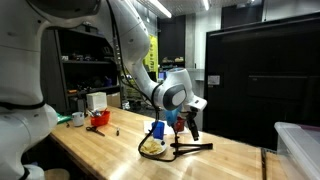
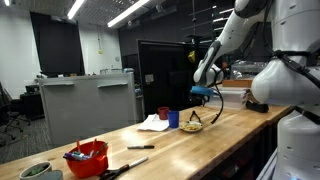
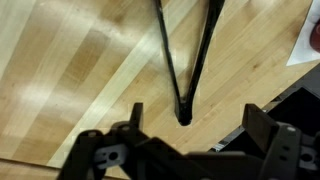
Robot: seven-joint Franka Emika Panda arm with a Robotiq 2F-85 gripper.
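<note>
Black tongs (image 3: pixel 205 50) lie on the wooden table, their two arms meeting at a narrow end near the bottom centre of the wrist view. My gripper is open above that end, one finger to each side of it. Nothing is held between the fingers. From the first exterior view, the gripper (image 1: pixel 187 128) hangs over the tongs (image 1: pixel 190 149), apparently clear of the tabletop. In the second exterior view the gripper is small and its fingertips are hard to make out.
A blue cup (image 2: pixel 173 118) and a plate of yellow food (image 2: pixel 191 127) stand close by. Behind are a red cup (image 2: pixel 163 112) and white paper (image 2: pixel 152 124). A red bowl (image 2: pixel 88 160) with utensils sits farther off. Bare table (image 1: pixel 225 160) extends to the right of the tongs.
</note>
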